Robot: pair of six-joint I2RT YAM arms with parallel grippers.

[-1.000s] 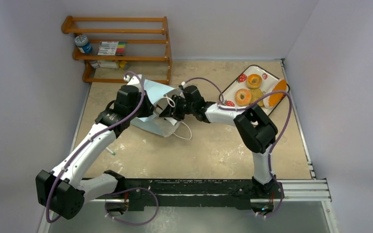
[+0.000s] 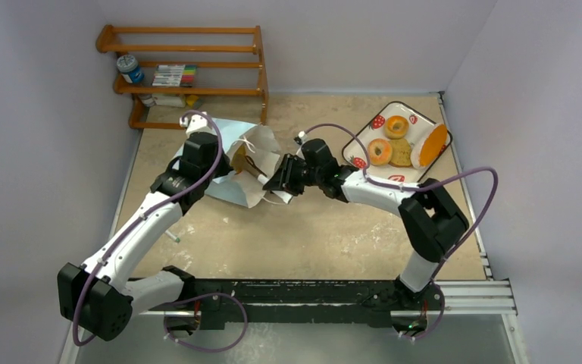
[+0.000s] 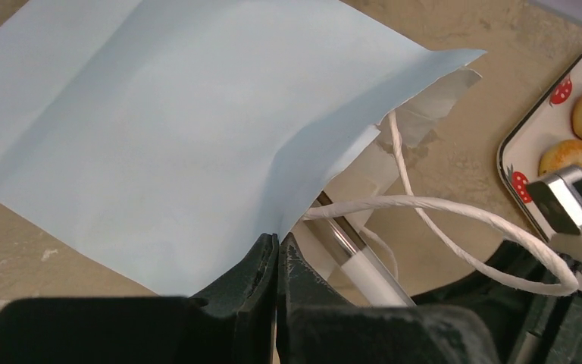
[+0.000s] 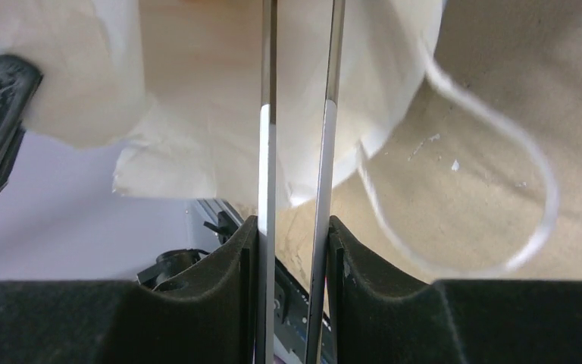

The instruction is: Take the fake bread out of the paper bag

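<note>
The pale blue paper bag (image 2: 233,192) lies on its side, its white mouth facing right. My left gripper is shut on the bag's edge, fingertips together. In the right wrist view, my right gripper is closed around metal tongs (image 4: 267,174) with white sleeves, one finger against each arm; the arms stand a little apart. The tongs reach into the bag mouth, and their far ends are hard to make out. Brown bread (image 2: 239,158) shows inside the mouth in the top view; whether the tongs touch it I cannot tell.
A white strawberry-patterned tray (image 2: 396,178) at the right holds several breads. Behind the bag stands a wooden rack (image 2: 186,92) with jars and markers. White cord handles (image 3: 492,220) loop out by the bag mouth. The front middle of the table is clear.
My right gripper has moved slightly right and toward the front, bringing more of the tongs into sight. Brown bread now shows in the bag mouth. My left gripper and the bag have shifted slightly left.
</note>
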